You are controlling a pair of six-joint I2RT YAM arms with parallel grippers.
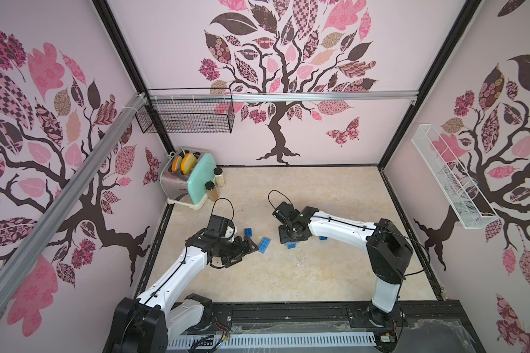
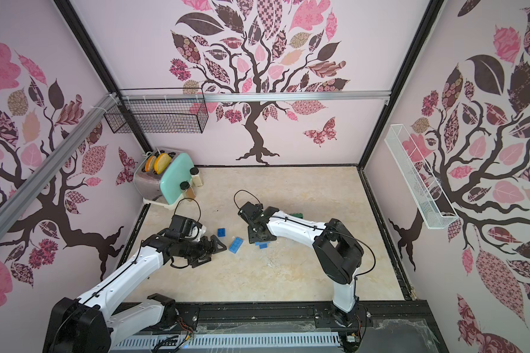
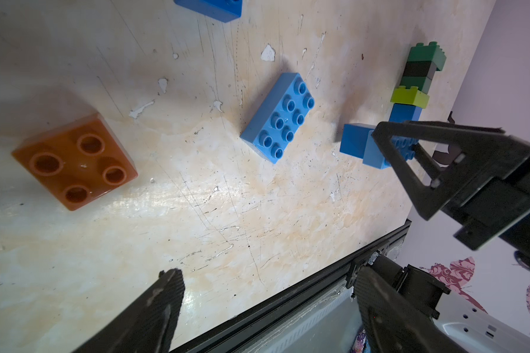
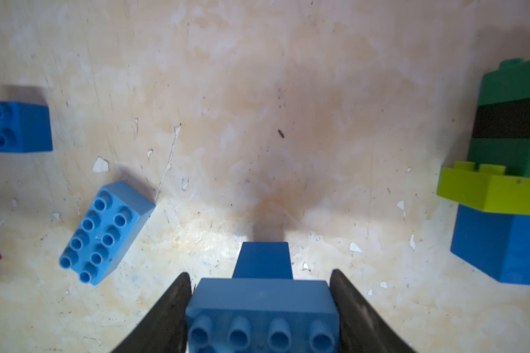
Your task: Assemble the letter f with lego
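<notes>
In the right wrist view my right gripper is shut on a light blue brick (image 4: pixel 262 294), studs toward the camera. A darker blue brick (image 4: pixel 262 260) sits against its far side; whether they are joined I cannot tell. To the right is a joined row of green (image 4: pixel 515 82), black (image 4: pixel 512 117), lime (image 4: pixel 488 191) and blue (image 4: pixel 500 244) bricks, apart from the held brick. My left gripper stands open above bare table. Before it lie a loose light blue brick (image 3: pixel 279 117) and an orange-brown brick (image 3: pixel 76 161).
Another blue brick (image 1: pixel 248 231) lies toward the back, between the two arms. A toy toaster (image 1: pixel 188 179) and two small bottles (image 1: pixel 211 190) occupy the back left corner. Much of the table's back and front right is bare.
</notes>
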